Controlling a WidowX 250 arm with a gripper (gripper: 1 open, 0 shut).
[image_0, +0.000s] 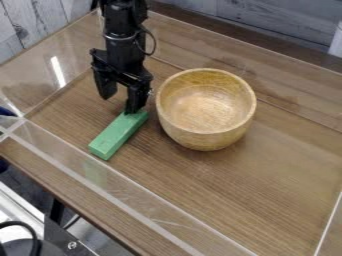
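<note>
My black gripper hangs from the top centre of the camera view, its fingers open and pointing down just above the upper end of a green elongated block. The block lies at a slant on the wooden table. A round tan bowl stands to the right of the gripper and block, and it looks empty.
The wooden table is largely bare to the right and in front. Black cables show at the lower left corner, near the table's edge.
</note>
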